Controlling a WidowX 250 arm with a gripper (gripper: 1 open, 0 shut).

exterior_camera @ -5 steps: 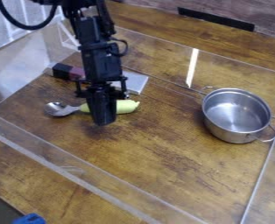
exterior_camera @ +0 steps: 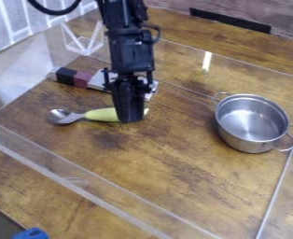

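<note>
The black arm reaches down from the top of the camera view to my gripper (exterior_camera: 129, 112), which is low over a yellow-green elongated object (exterior_camera: 102, 115). That object is the handle of a silver spoon (exterior_camera: 64, 117), its bowl pointing left. My gripper looks shut; whether anything is between its fingertips is hard to see, as they overlap the yellow-green object.
A steel pot (exterior_camera: 250, 125) stands on the wooden table (exterior_camera: 174, 187) to the right. A dark red-and-black item (exterior_camera: 76, 78) lies behind the gripper at the left. Clear barriers edge the workspace. A blue object (exterior_camera: 31, 232) is at the bottom left corner.
My gripper has moved right and up in the view from in front of the yellow-green object to over it. The spoon and its yellow-green handle have stayed where they were.
</note>
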